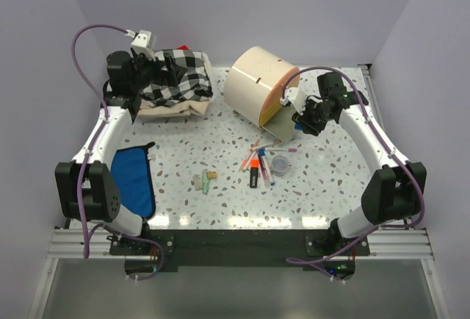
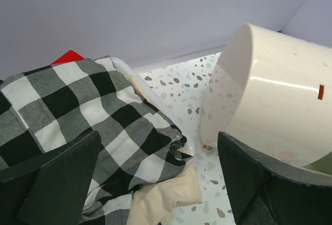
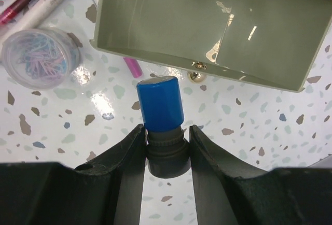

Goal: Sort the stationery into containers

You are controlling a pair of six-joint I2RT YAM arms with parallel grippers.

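Observation:
A cream cylindrical container (image 1: 250,84) lies at the back with an open olive drawer (image 3: 166,23). Just outside the drawer, my right gripper is shut on a blue-capped bottle (image 3: 160,106) with a dark body. My left gripper is open over a checked cloth (image 2: 114,121) at the back left. Pens and markers (image 1: 254,172), a tub of paper clips (image 3: 41,59) and small green and yellow items (image 1: 205,182) lie on the table.
A blue zip pouch (image 1: 132,179) lies at the left. The speckled table (image 1: 169,209) is clear at front and right.

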